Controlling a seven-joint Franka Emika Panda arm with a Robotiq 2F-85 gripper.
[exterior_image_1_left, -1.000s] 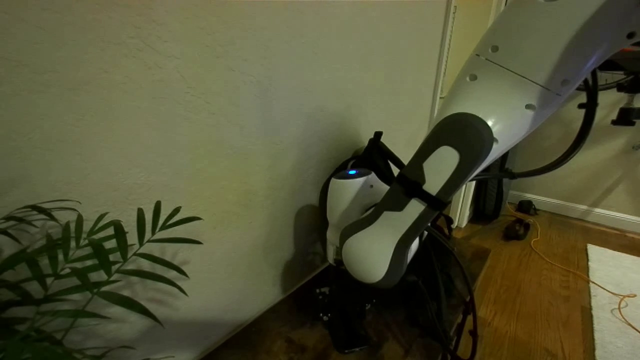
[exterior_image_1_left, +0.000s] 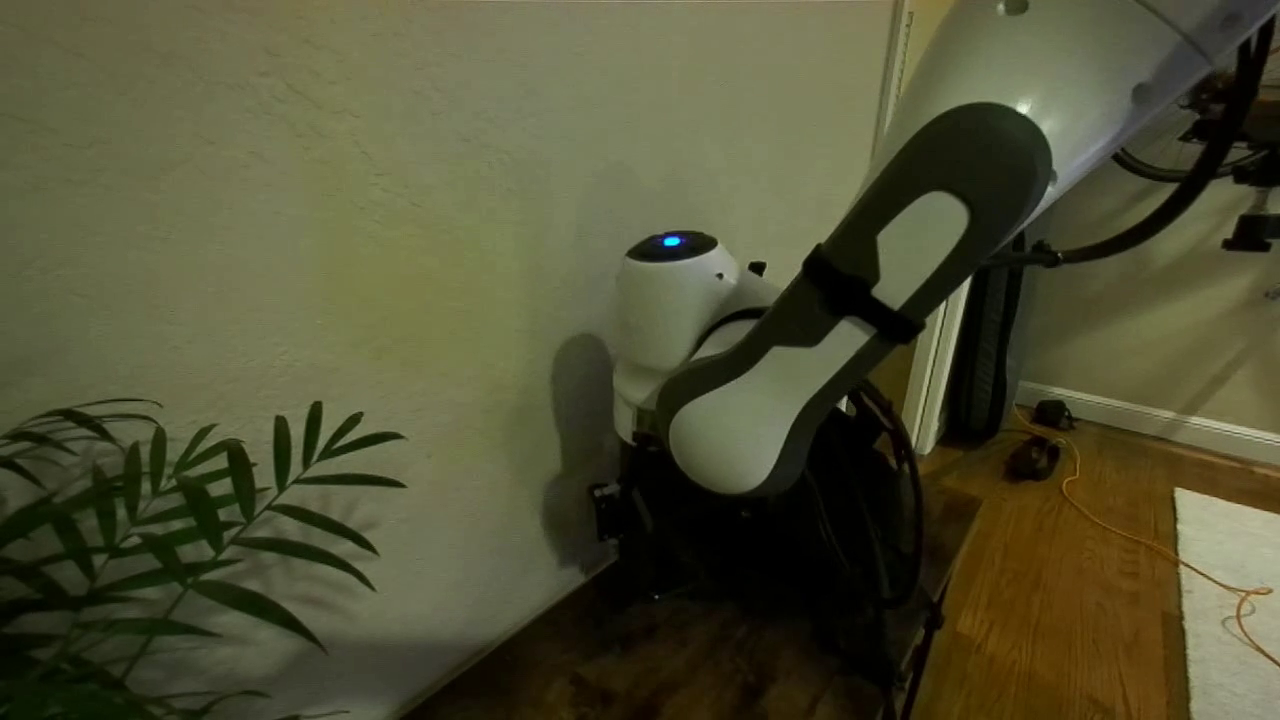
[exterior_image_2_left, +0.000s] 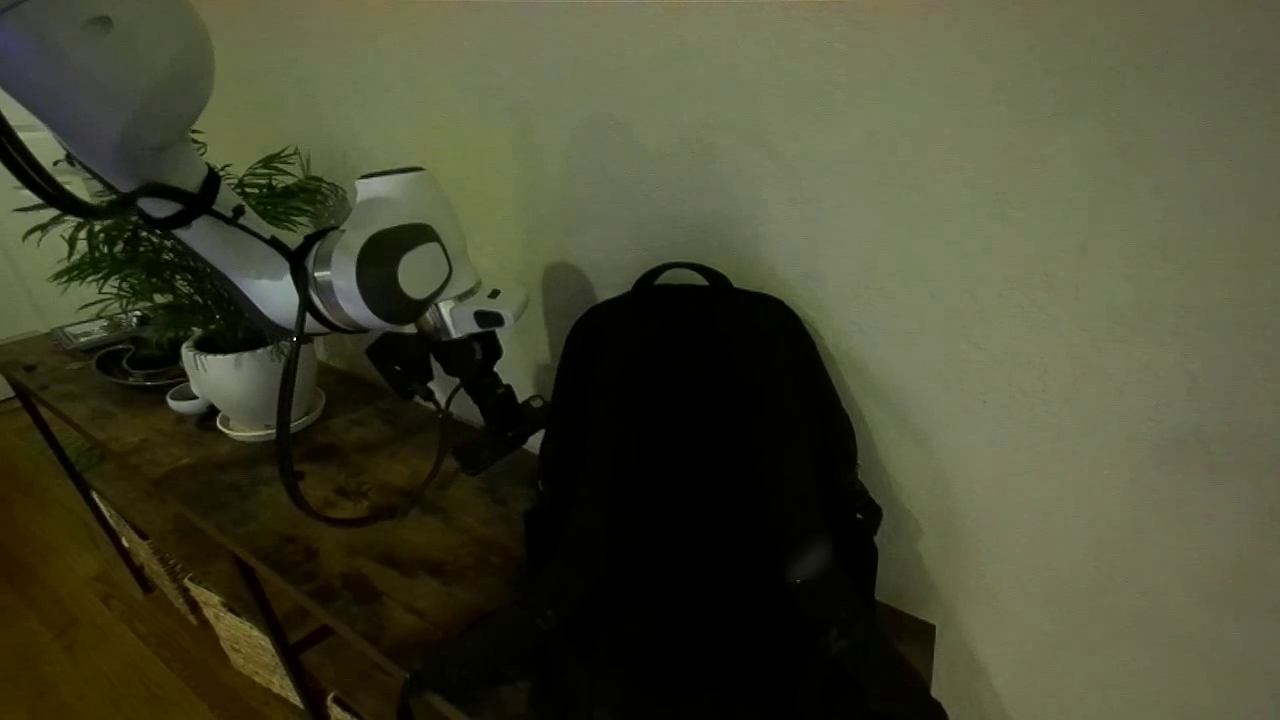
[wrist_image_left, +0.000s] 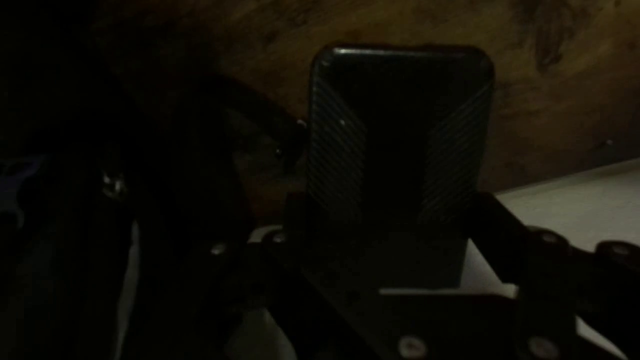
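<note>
A black, flat, case-like object (wrist_image_left: 396, 132) with rounded corners and ridged sides fills the middle of the wrist view. My gripper has one dark finger at each side of it, and the object reaches out past them. Whether the fingers press on it is too dark to tell. In exterior view 2 my gripper (exterior_image_2_left: 510, 432) points downward, tilted, just left of a large black backpack (exterior_image_2_left: 696, 480). A dark block is faintly visible at its tip. Exterior view 1 shows the arm, but its own link and the darkness hide the fingertips.
The backpack stands on a dark wooden table (exterior_image_2_left: 348, 564) against the wall. A potted plant (exterior_image_2_left: 252, 372) stands on the table's far left, beside a small white dish (exterior_image_2_left: 186, 398). Some bare tabletop lies between plant and backpack.
The arm's wrist has risen and shifted a little left in exterior view 1. The dark block that showed below the gripper there has risen with it.
</note>
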